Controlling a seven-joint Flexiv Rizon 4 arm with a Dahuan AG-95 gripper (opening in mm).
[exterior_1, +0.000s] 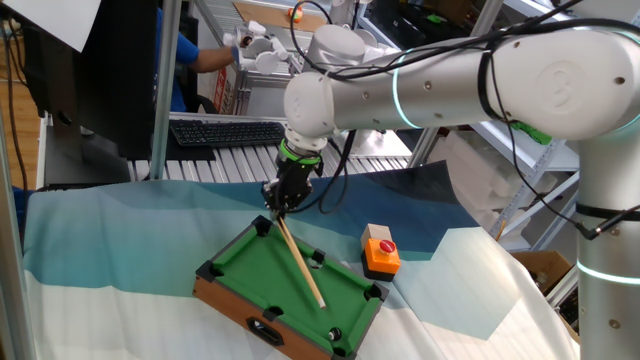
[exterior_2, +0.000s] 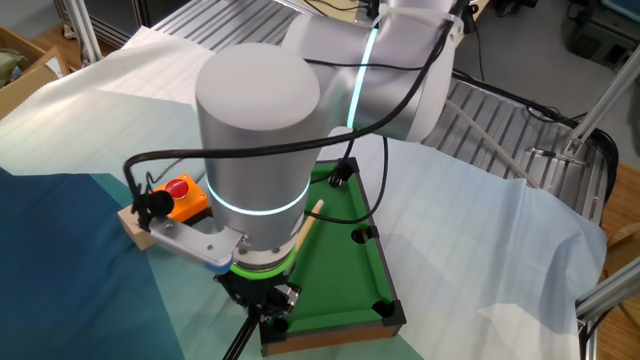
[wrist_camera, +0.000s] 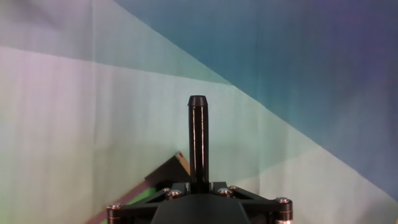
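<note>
My gripper (exterior_1: 279, 207) is shut on a wooden cue stick (exterior_1: 300, 262), above the far edge of a miniature pool table (exterior_1: 245, 280). The cue slants down over the green felt, its pale tip near the middle of the right half. In the wrist view, the cue's black butt (wrist_camera: 198, 143) sticks up from between the gripper's (wrist_camera: 199, 188) fingers. A dark ball with a white mark (exterior_1: 335, 333) lies near the right-end corner pocket. Something whitish (exterior_1: 317, 260) shows by the far middle pocket, too small to make out. The arm hides part of the pool table in exterior view 2.
An orange box with a red button (exterior_1: 381, 257) stands just right of the pool table, with a wooden block (exterior_1: 376, 236) behind it. Cloth around all three is mostly clear. A keyboard (exterior_1: 228, 133) lies behind, and a person's arm (exterior_1: 214, 59) shows farther back.
</note>
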